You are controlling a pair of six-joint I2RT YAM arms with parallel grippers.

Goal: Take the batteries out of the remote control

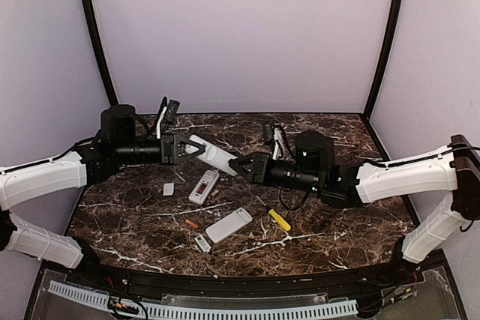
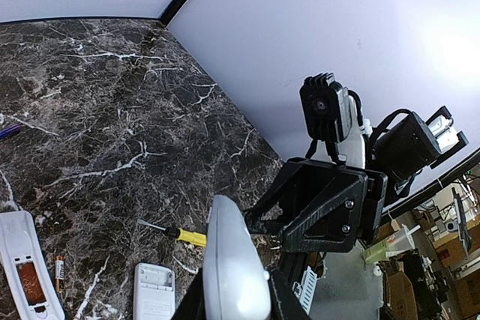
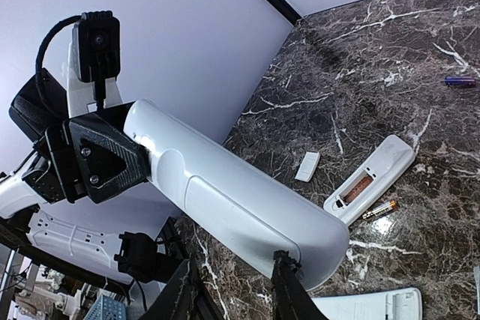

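Observation:
Both grippers are shut on a white remote control [image 1: 214,154], held tilted in the air between them: my left gripper [image 1: 192,149] on its higher end, my right gripper [image 1: 240,167] on the lower end. The right wrist view shows a long cover panel on the held remote [image 3: 225,185]. Below, another white remote [image 3: 379,166] lies with its battery compartment open and something reddish-brown inside. A battery [image 3: 379,210] lies beside it, and a purple one [image 3: 460,81] lies farther back.
On the marble table [image 1: 315,245] lie a white remote-like device [image 1: 229,225], a small white piece [image 1: 168,189], a yellow screwdriver [image 1: 279,219], an orange item [image 1: 192,224] and a small light object [image 1: 202,243] near the front. The back right is clear.

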